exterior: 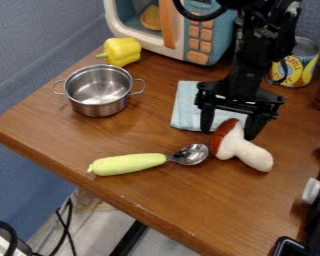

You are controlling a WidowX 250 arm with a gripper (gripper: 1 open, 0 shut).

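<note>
The black gripper [231, 123] hangs over the light blue cloth [186, 105], its two fingers apart and pointing down, just behind a toy mushroom [248, 153] with a red cap and white stem that lies on its side on the wooden table [69, 140]. Nothing can be seen held between the fingers. Left of the mushroom lies a spoon with a yellow-green handle [127, 164] and metal bowl.
A steel pot [99, 95] stands at the left, a yellow pepper [121, 50] behind it. A toy microwave [148, 25] and a can [300, 65] line the back; a dark appliance [314, 215] edges the right. The front right is clear.
</note>
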